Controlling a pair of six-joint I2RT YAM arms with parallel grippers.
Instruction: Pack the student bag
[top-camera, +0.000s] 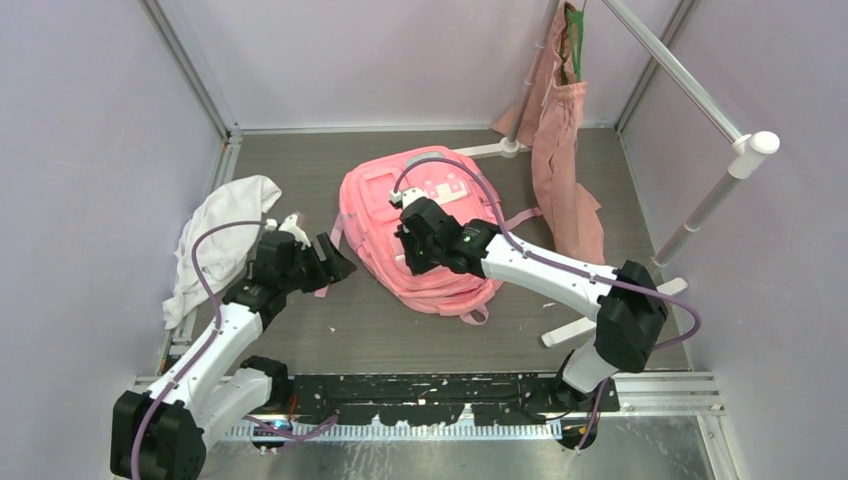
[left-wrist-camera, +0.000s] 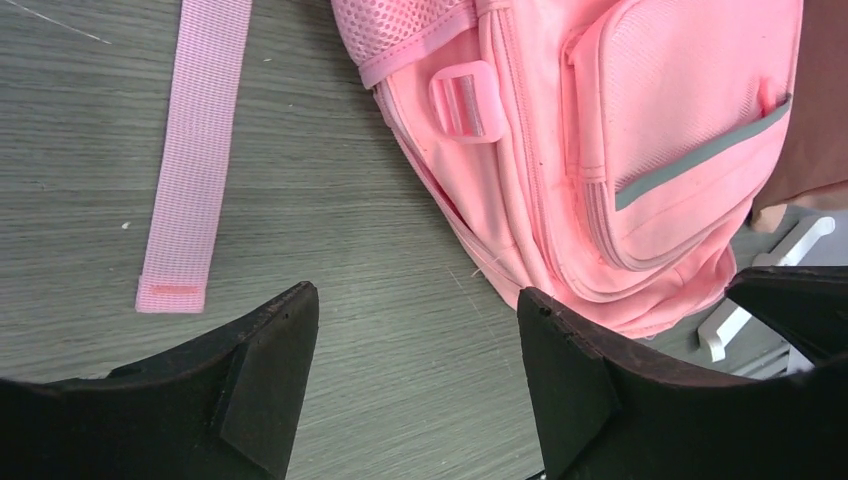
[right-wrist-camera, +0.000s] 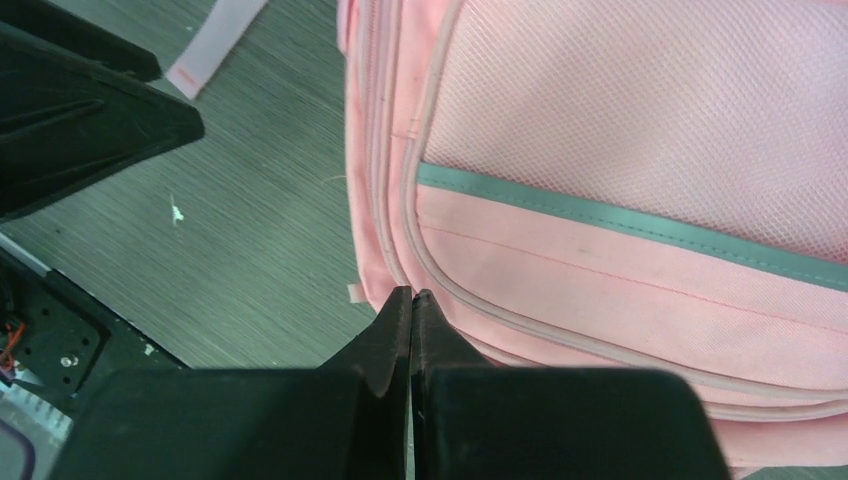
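Observation:
A pink backpack (top-camera: 365, 215) lies flat on the dark wood floor, with a zipper seam (right-wrist-camera: 385, 190) along its edge in the right wrist view. Above the bag, my right gripper is shut with its fingertips together and no fabric between them; the seam lies outside them. To the left of the bag, my left gripper stands open over bare floor, its gap empty. A loose pink strap (left-wrist-camera: 195, 160) stretches along the floor in the left wrist view.
A white cloth (top-camera: 215, 240) is heaped at the left. Pink clothing (top-camera: 562, 160) hangs from a white rack (top-camera: 690, 85) on the right. Bare floor (top-camera: 400, 345) lies in front of the bag.

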